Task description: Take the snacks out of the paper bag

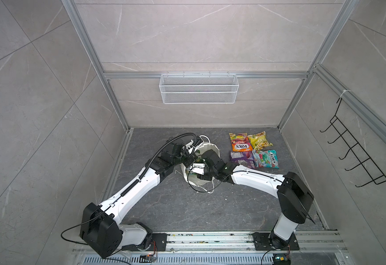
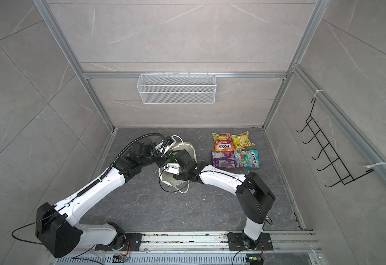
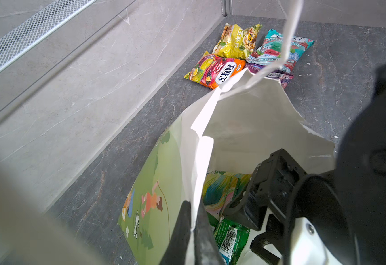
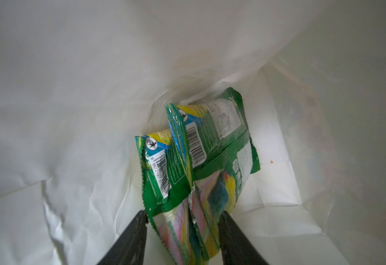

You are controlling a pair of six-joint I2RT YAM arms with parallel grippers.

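Note:
The white paper bag [image 3: 263, 114] stands mid-floor with its handles up. My left gripper is shut on its rim, pinching the paper. My right gripper reaches down inside, open, its fingertips at two green snack packs [image 4: 210, 132] lying on the bag's bottom, with nothing gripped. Four packs lie outside, to the right: orange Fox's [image 1: 240, 143], yellow [image 1: 259, 140], purple [image 2: 223, 159] and teal [image 1: 265, 159].
A white wire basket [image 1: 198, 88] hangs on the back wall, a black hook rack [image 1: 356, 150] on the right wall. The front floor [image 1: 193, 207] is clear.

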